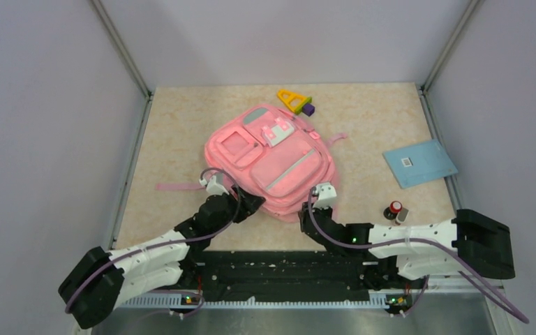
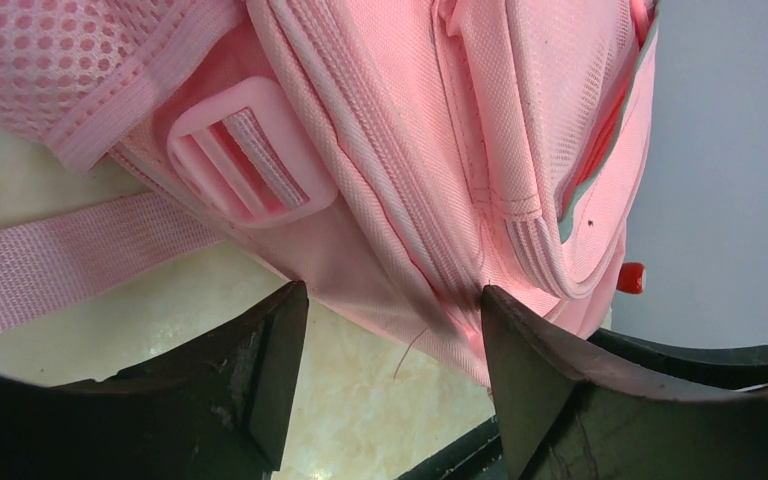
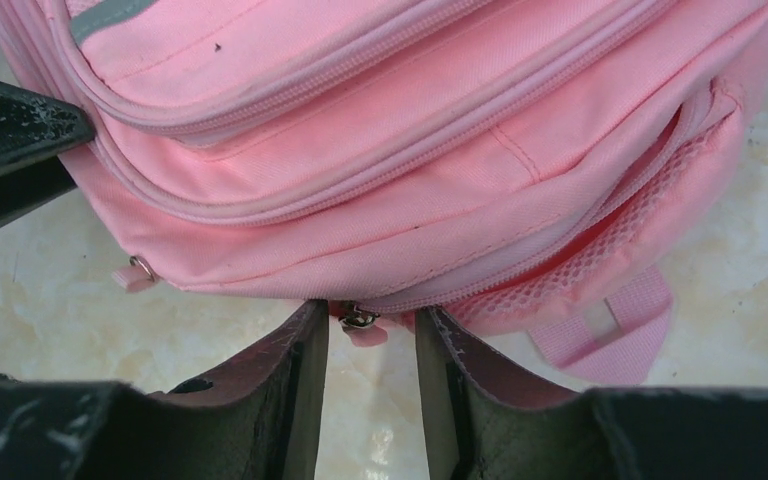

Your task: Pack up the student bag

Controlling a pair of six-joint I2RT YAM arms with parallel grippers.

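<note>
The pink backpack (image 1: pixel 272 160) lies flat, front pockets up, in the middle of the table. At its near lower-left side, my left gripper stands open, the bag's zipped edge (image 2: pixel 425 250) running just in front of and between its fingertips. My right gripper is at the lower edge, fingers part open. Between its fingertips hangs a zipper pull (image 3: pixel 363 333) with a pink tab, not gripped. A second pink pull (image 3: pixel 138 274) hangs farther left along that edge. At the right, a side opening of the bag gapes slightly.
A blue folder (image 1: pixel 421 163) lies at the right. In front of it stand a red-topped dark bottle (image 1: pixel 392 210) and a small pale item (image 1: pixel 401 216). A yellow toy-like piece (image 1: pixel 294 100) and purple block (image 1: pixel 308 109) rest behind the bag. Table space is free at left.
</note>
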